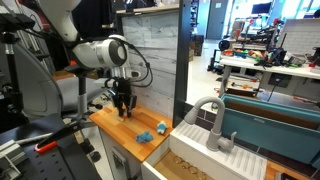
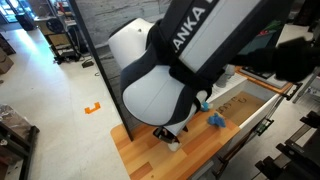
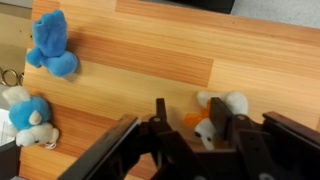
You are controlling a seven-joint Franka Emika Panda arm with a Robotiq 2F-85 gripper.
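Note:
A small white toy with an orange part [image 3: 205, 122] lies on the wooden counter, at the lower right of the wrist view. My gripper hovers low around it, its dark fingers apart. The right finger overlaps the toy in that view, so contact cannot be made out. In exterior view 2 the white toy [image 2: 173, 146] shows just under the gripper [image 2: 168, 134]. The gripper [image 1: 122, 108] is at the counter's far left part in exterior view 1.
A blue plush [image 3: 52, 45] and a blue-and-white plush [image 3: 32, 118] lie to the left in the wrist view, near the sink side. The sink [image 1: 205, 153] with its grey tap [image 1: 205, 108] stands right of the wooden counter [image 1: 150, 148]. A dark upright panel rises behind the counter.

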